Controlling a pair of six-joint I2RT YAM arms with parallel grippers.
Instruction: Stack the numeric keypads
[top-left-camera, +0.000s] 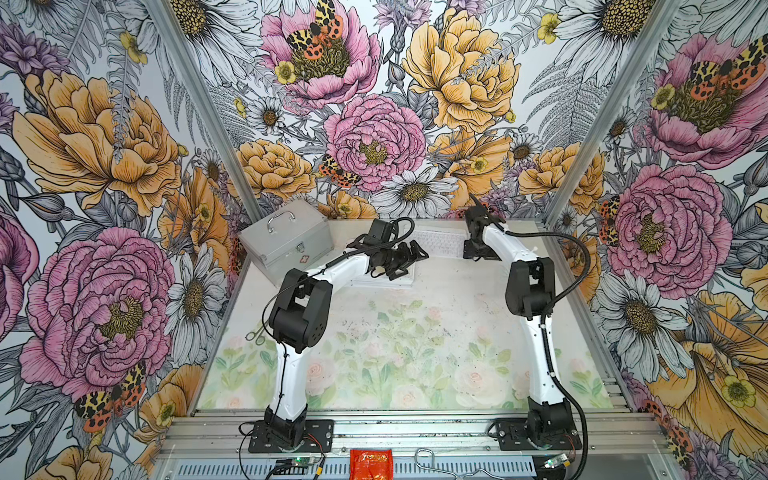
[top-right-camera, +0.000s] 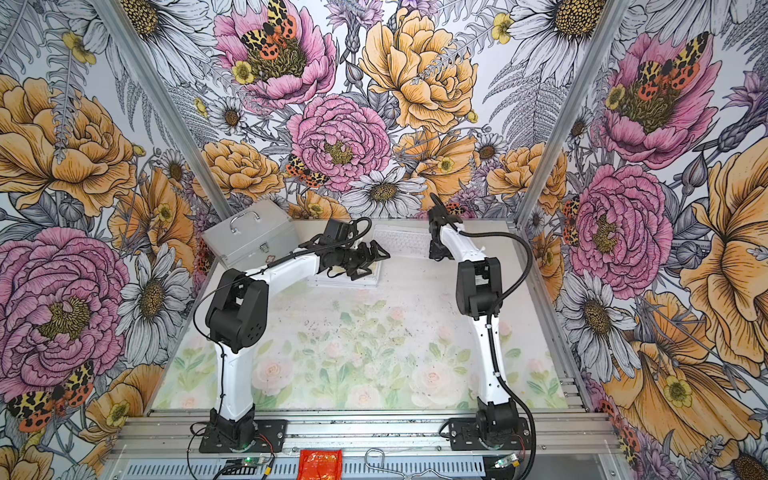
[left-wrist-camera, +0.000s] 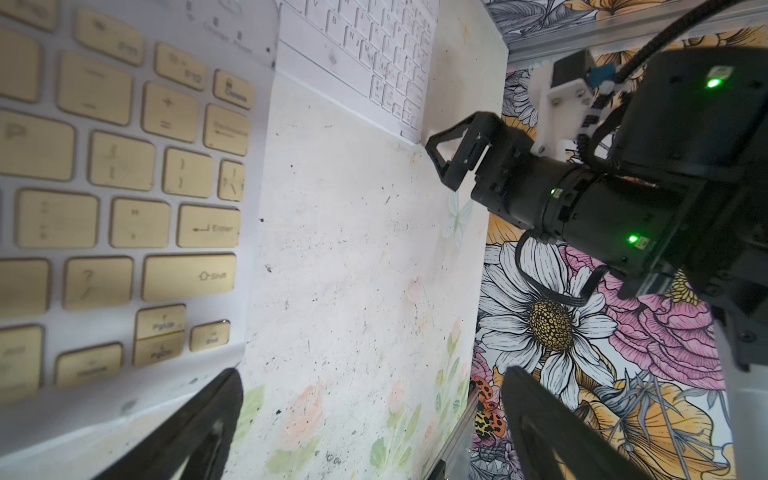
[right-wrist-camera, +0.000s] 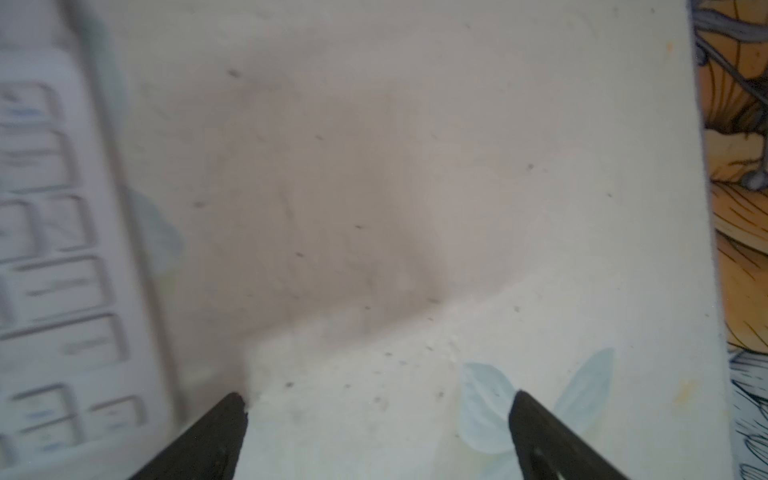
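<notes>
A white keyboard with gold keys (left-wrist-camera: 173, 216) fills the left of the left wrist view; from above, the left arm partly covers it. My left gripper (top-left-camera: 416, 260) hangs over its right part, with fingers (left-wrist-camera: 200, 432) spread and nothing between them. A second keyboard, all white (top-left-camera: 440, 243), lies flat at the back of the table, right of the first. My right gripper (top-left-camera: 474, 254) is beside this one's right end. Its fingers (right-wrist-camera: 212, 436) stand wide apart over bare table, and the white keyboard's end shows at the left of the right wrist view.
A grey metal case (top-left-camera: 288, 240) stands at the back left, near scissors (top-left-camera: 257, 332) on the table. Behind the arms rises a flowered wall. The front and middle of the table are clear.
</notes>
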